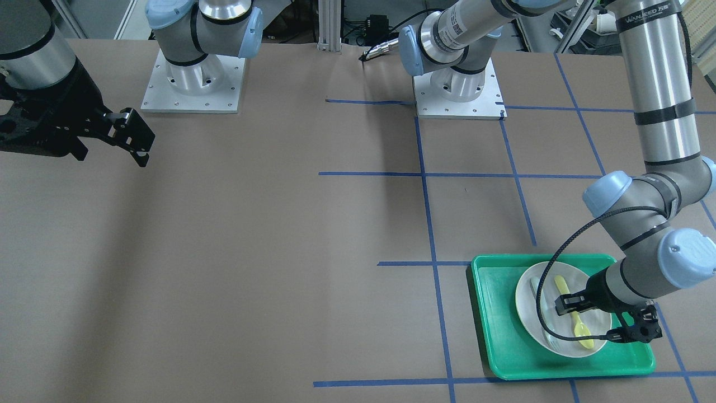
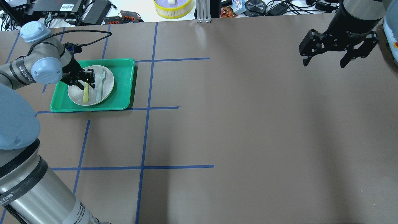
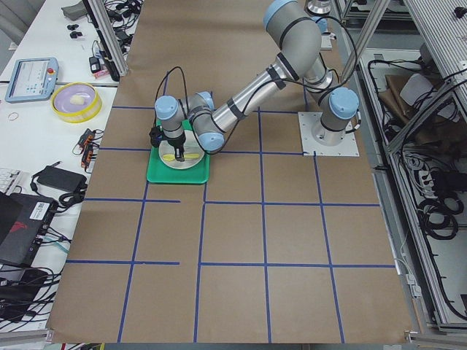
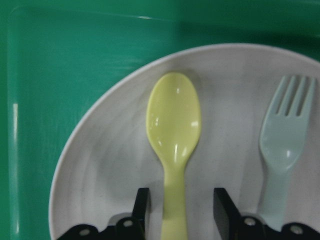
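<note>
A green tray [image 1: 493, 315] at the lower right holds a white plate [image 4: 110, 170] with a yellow spoon [image 4: 173, 125] and a pale blue fork [image 4: 284, 140] lying on it. My gripper hangs low over the plate, its fingers open on either side of the spoon's handle, with a gap to each side. In the top view it [image 2: 85, 80] covers part of the spoon. The fork lies to the right of the fingers in the wrist view.
Other arms are mounted around the table, one black gripper [image 2: 337, 48] hanging at the top right of the top view. The table's middle [image 2: 261, 123] is bare apart from blue tape lines. Cables and containers sit on a side bench.
</note>
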